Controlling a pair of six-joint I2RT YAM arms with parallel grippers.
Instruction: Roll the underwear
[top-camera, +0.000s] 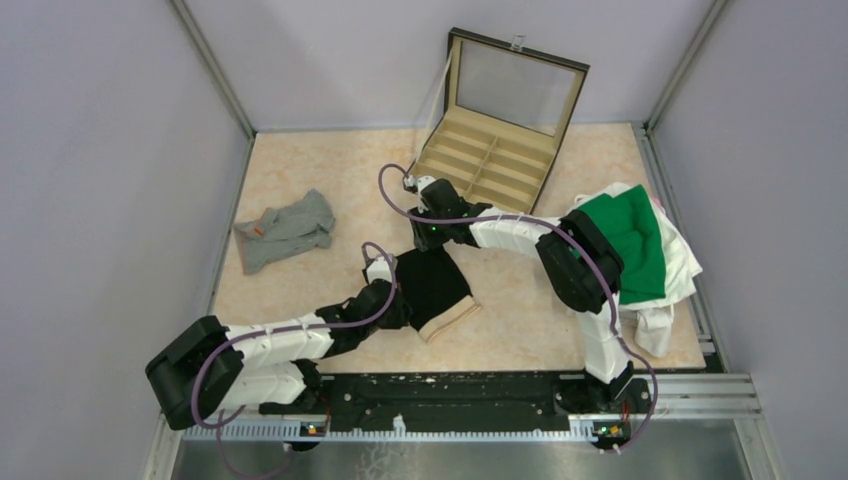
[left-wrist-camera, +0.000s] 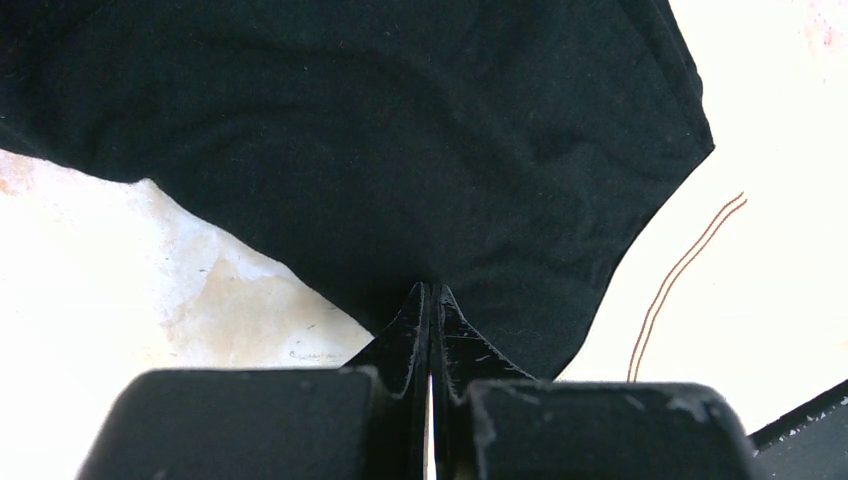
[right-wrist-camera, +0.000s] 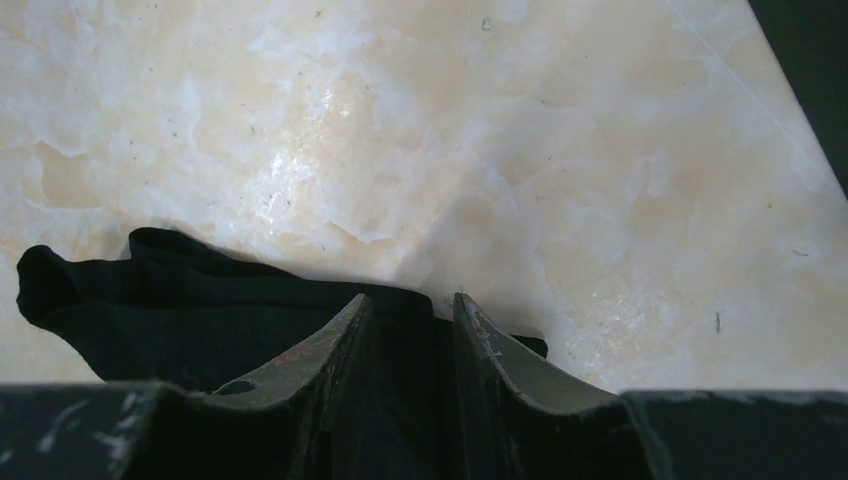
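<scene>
Black underwear (top-camera: 435, 285) with a pale waistband (top-camera: 450, 320) lies flat on the table between my arms; in the left wrist view its cloth (left-wrist-camera: 450, 150) fills much of the picture. My left gripper (top-camera: 395, 315) is shut, its fingertips down on the cloth near one edge. My right gripper (top-camera: 425, 235) is over the folded back edge of the underwear, its fingertips parted, with the dark edge showing beneath and between them. Whether they touch the cloth is unclear.
An open compartment box (top-camera: 480, 165) stands at the back, close to my right gripper. Grey garments (top-camera: 285, 230) lie at the left. A pile of green (top-camera: 630, 240) and white cloths lies at the right. Bare table shows at the back left and front right.
</scene>
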